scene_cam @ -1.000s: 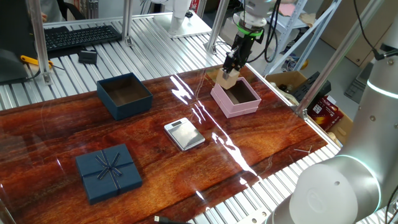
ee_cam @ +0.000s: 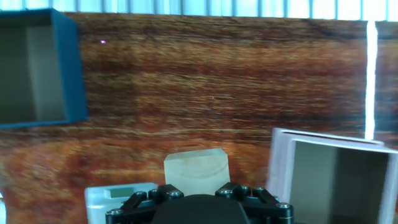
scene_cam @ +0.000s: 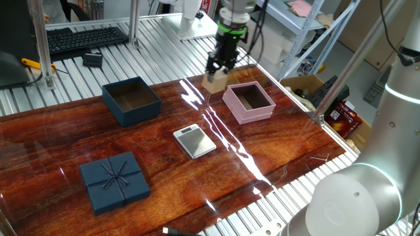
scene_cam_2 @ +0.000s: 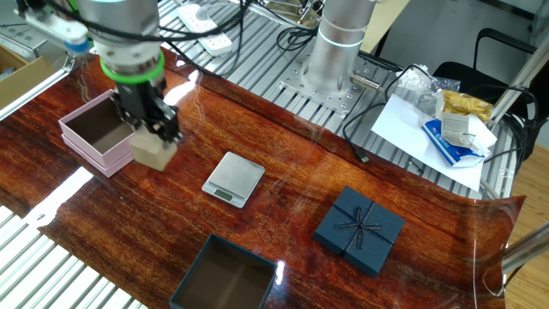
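A pale beige block (ee_cam: 197,172) is gripped at the fingertips of my gripper (scene_cam_2: 153,129), which is shut on it. In exterior view 1 the block (scene_cam: 214,81) hangs just left of the open pink box (scene_cam: 249,103), apparently above the table. The pink box (ee_cam: 283,165) lies to the right of the block in the wrist view. A silver scale (scene_cam: 195,141) rests flat on the table, its top empty; in the wrist view only part of the scale (ee_cam: 118,191) shows, left of the block.
An open dark blue box (scene_cam: 131,101) stands on the wood-patterned table (scene_cam: 59,144). The matching lid or closed box with a ribbon bow (scene_cam: 115,182) lies farther right in exterior view 2. Bare tabletop surrounds the scale.
My gripper has carried the block from over the pink box's edge leftward in exterior view 1, to a spot beside the box. The boxes and the scale have stayed in place.
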